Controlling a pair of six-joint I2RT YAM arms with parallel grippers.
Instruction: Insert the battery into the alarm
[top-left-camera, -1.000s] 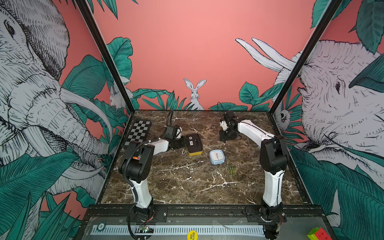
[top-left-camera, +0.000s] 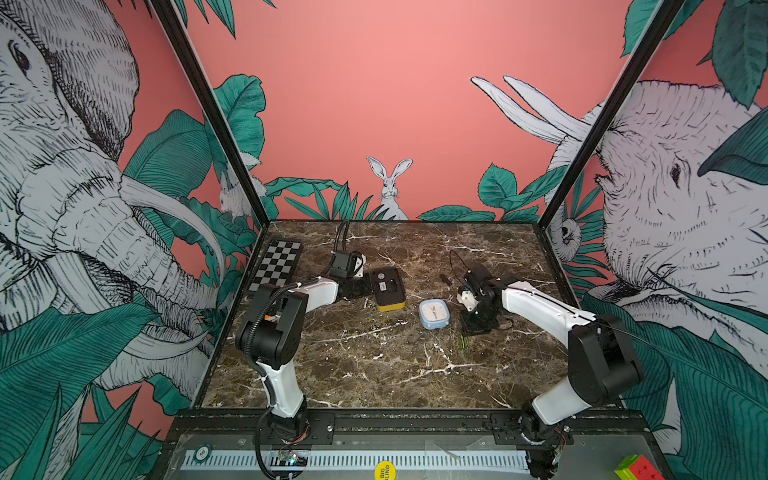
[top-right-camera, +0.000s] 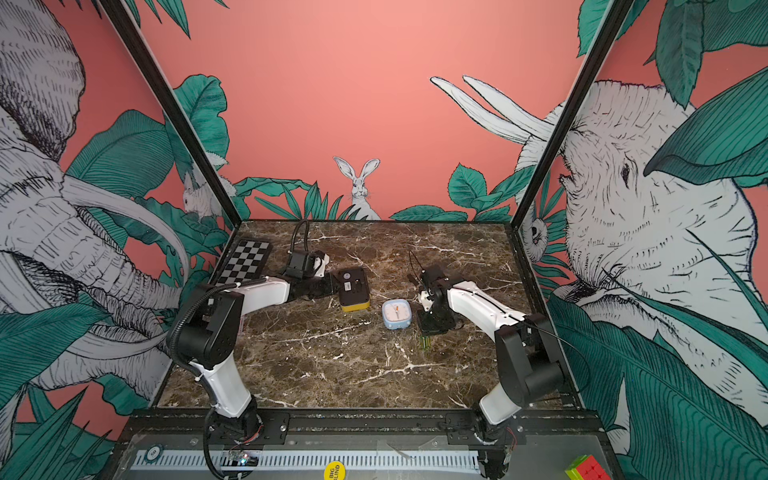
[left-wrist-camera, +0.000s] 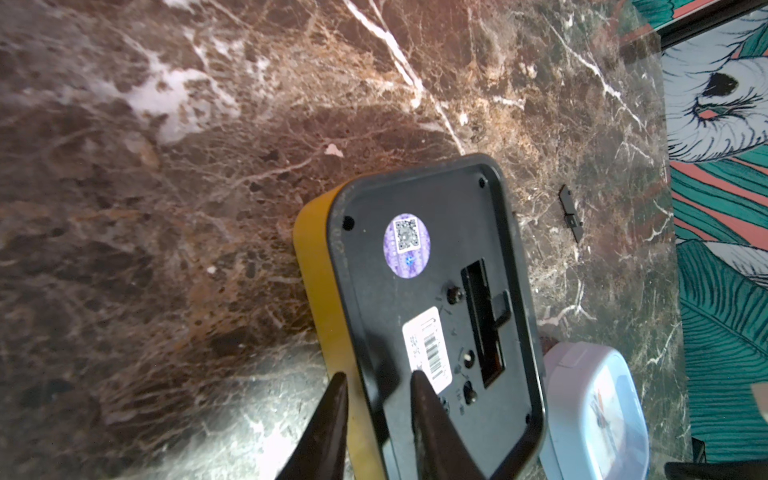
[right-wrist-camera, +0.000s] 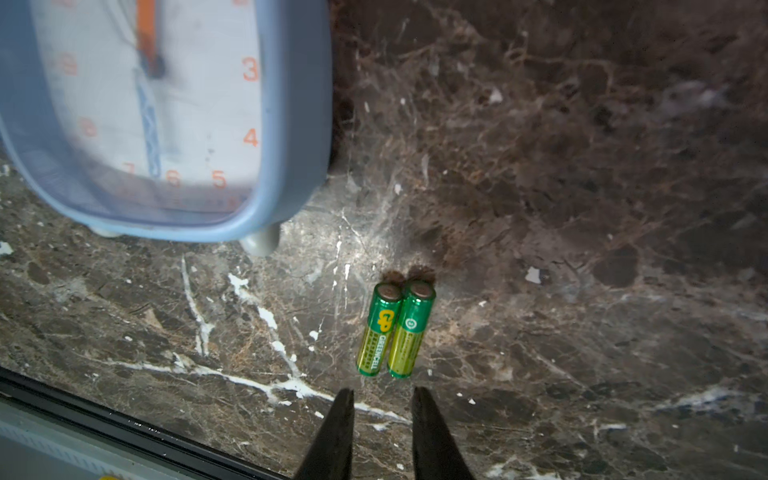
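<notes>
Face down on the table lies the black and yellow alarm (left-wrist-camera: 376, 320), its long battery slot (left-wrist-camera: 484, 324) uncovered and no battery showing in it. My left gripper hovers at its left side, fingers part open with a gap between them. Two green batteries (right-wrist-camera: 392, 329) lie side by side on the table to the right of the blue clock. My right gripper is above the table close to them, its fingers apart and empty; the batteries are in line with that gap in the right wrist view.
A small blue clock (top-left-camera: 434, 314) with a white dial stands between the alarm and the batteries. A small black piece (left-wrist-camera: 570, 213), perhaps a cover, lies behind. A checkered board (top-left-camera: 276, 265) is at the back left. The front table is clear.
My right arm has swung from the back of the table toward the front, down to the batteries. The left arm, alarm and clock look almost unmoved.
</notes>
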